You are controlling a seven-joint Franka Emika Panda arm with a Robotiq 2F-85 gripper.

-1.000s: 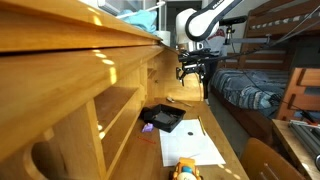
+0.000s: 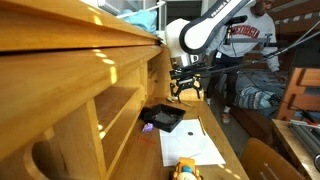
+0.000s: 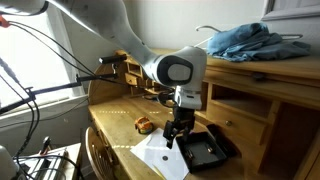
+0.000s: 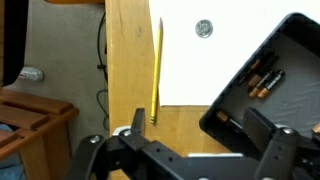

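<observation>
My gripper hangs above the desk, fingers wide apart and nothing between them; in exterior view 1 the gripper (image 2: 187, 99) is beyond the black tray. A yellow pencil (image 4: 157, 75) lies along the edge of a white paper sheet (image 4: 190, 70), nearer the left finger in the wrist view. On the sheet rests a small grey disc (image 4: 203, 28). The black tray (image 2: 160, 117) holds several small dark and brown pieces (image 4: 270, 83), and the right finger overlaps its corner in the wrist view.
An orange toy (image 3: 144, 126) sits on the desk past the paper. Beside the tray is a small purple item (image 2: 148, 127). The wooden shelf (image 2: 120, 100) runs along one side, with blue cloth (image 3: 245, 40) on top. A person (image 2: 247, 40) stands behind.
My gripper has come down towards the desk over the last second, staying open. The tray, paper and toy have not moved.
</observation>
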